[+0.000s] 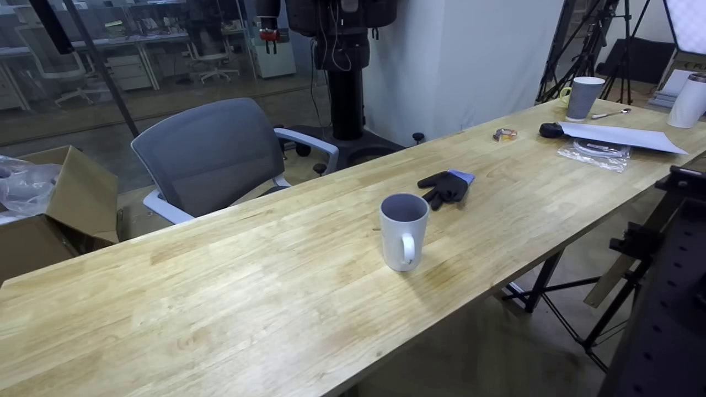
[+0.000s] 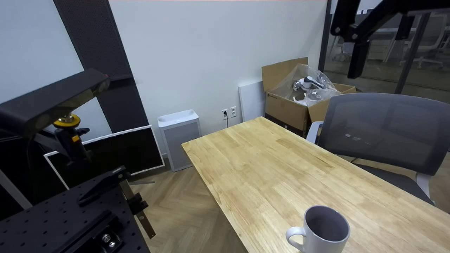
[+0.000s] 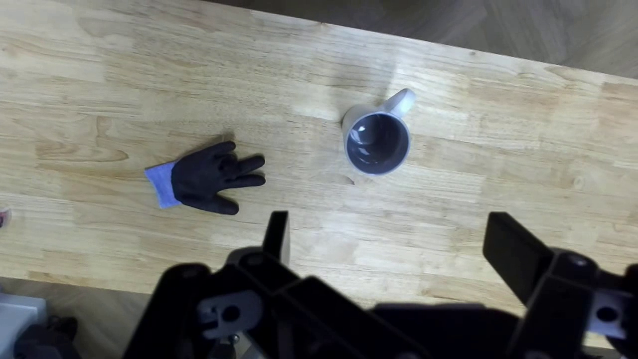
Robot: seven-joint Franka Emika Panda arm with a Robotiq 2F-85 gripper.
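Observation:
A light grey mug (image 1: 401, 246) with a dark inside stands upright on the wooden table (image 1: 218, 298), its handle toward the table edge beside the black rig. In the wrist view the mug (image 3: 377, 143) lies beyond my fingertips, and a black glove (image 3: 206, 178) with a blue cuff rests flat to its left, palm and fingers spread. My gripper is wide open over the table, with only bare wood showing between its fingers. Part of the gripper hangs high at the upper right of exterior view 2, well above the tabletop and apart from the mug (image 2: 325, 232).
At the table's far end are a tall grey cup (image 1: 584, 99), a spoon (image 1: 612, 113), paper (image 1: 622, 137), a clear bag (image 1: 595, 155) and a tape roll (image 1: 504, 134). A chair (image 1: 212, 155) borders one side. Around the mug, the near half of the table is clear.

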